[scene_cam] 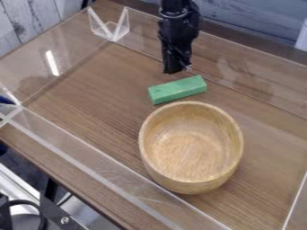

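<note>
The black robot arm reaches down from the top middle of the view, its gripper (pixel 177 66) low over the wooden table just behind a green block (pixel 178 90). The gripper looks shut, with nothing seen between its fingers, though it is small and dark. The block lies flat and apart from it. A round wooden bowl (pixel 192 167) stands in front of the block.
A clear angular plastic piece (pixel 110 25) is at the back left. Black cables (pixel 24 208) lie at the lower left corner. The table is bare to the left and right of the block.
</note>
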